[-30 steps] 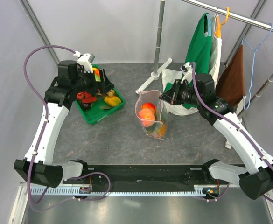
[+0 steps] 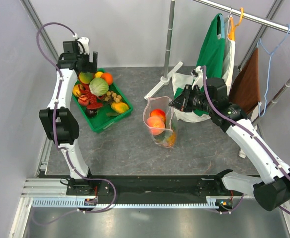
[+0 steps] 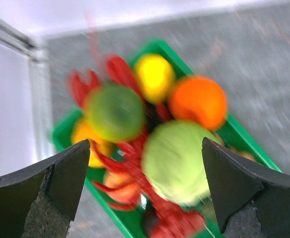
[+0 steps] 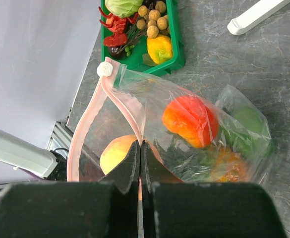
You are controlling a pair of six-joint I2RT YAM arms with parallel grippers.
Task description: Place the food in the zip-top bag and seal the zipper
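My left gripper (image 2: pixel 87 64) hovers open over the green tray (image 2: pixel 104 124) at the left, which holds a cabbage (image 2: pixel 98 87), red lobster, yellow pepper (image 2: pixel 119 107) and other food; in the left wrist view a green round item (image 3: pixel 115 111) and an orange (image 3: pixel 197 101) lie below it, blurred. The clear zip bag (image 2: pixel 162 139) stands mid-table with peach-coloured and red fruit inside. My right gripper (image 2: pixel 177 103) is shut at its top rim; in the right wrist view the bag's pink zipper strip (image 4: pixel 127 109) runs into the shut fingertips.
A white stand foot (image 2: pixel 157 87) lies behind the bag. A rail with hanging green, white and brown bags (image 2: pixel 251 82) fills the back right. The front middle of the table is clear.
My left arm has moved back and left, to over the tray's far end. The right arm and bag have stayed still.
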